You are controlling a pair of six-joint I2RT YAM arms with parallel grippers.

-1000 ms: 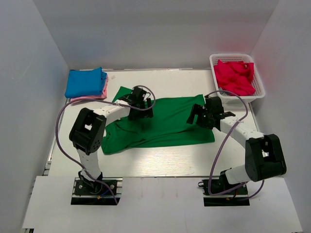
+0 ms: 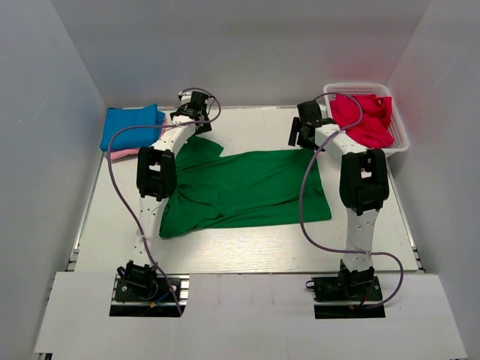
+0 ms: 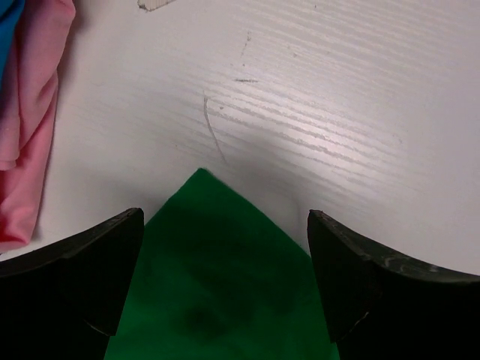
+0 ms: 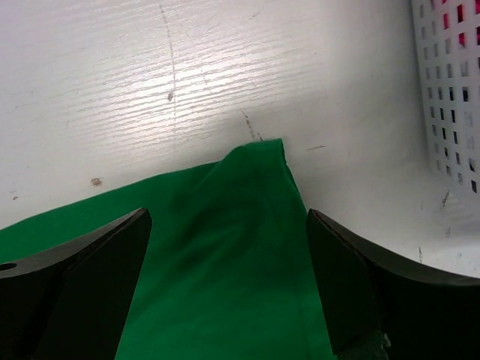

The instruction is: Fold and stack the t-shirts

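Observation:
A green t-shirt (image 2: 247, 184) lies spread across the middle of the table, with some creases at its lower left. In the left wrist view, a pointed corner of the green cloth (image 3: 217, 255) lies between the fingers of my left gripper, which is open above it. My right gripper is also open, over the shirt's upper right corner (image 4: 259, 169), with the cloth showing between its fingers. Both grippers are at the shirt's far edge. A blue folded shirt (image 2: 131, 127) rests on pink folded cloth (image 2: 124, 153) at the back left.
A white perforated basket (image 2: 403, 135) holding red cloth (image 2: 364, 120) stands at the back right, close beside my right gripper. Bare table (image 2: 259, 251) shows in front of the shirt and along its far side. Grey walls stand around the table.
Both arms have moved toward the back of the table. My left gripper went to the shirt's far left corner; the right went up to the far right corner.

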